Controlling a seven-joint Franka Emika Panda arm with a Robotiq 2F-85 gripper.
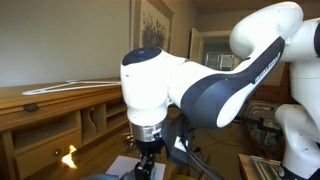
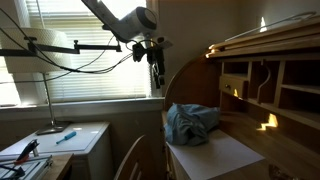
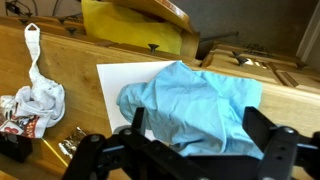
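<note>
A blue-grey cloth lies crumpled over a white sheet of paper on the wooden desk. In exterior view 2 the same cloth makes a loose heap at the sheet's far end. My gripper is open above the cloth, its dark fingers spread wide at the bottom of the wrist view with only cloth visible beyond the gap. Exterior view 2 shows the gripper hanging in the air, clear of the heap. The arm and gripper hide much of the cloth in exterior view 1.
Drawers and cubbies of the desk's hutch stand along the back. A white bundled fabric lies at the wrist view's left, near a small metallic object. A white hanger rests on top of the hutch.
</note>
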